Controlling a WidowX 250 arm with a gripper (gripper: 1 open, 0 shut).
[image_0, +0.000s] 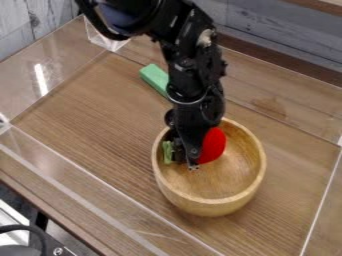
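Note:
My black gripper (187, 148) reaches down from the top into a round wooden bowl (213, 195) on the table. It is shut on something at the bowl's back left, partly hidden by the fingers; a red object (213, 145) shows right beside them inside the bowl, and a small green piece (168, 152) shows at their left. Which of these is held is hard to tell.
A green block (154, 77) lies behind the arm at the back. The wooden table (80, 130) is clear at left and right. A cable and a white item sit at the bottom left corner.

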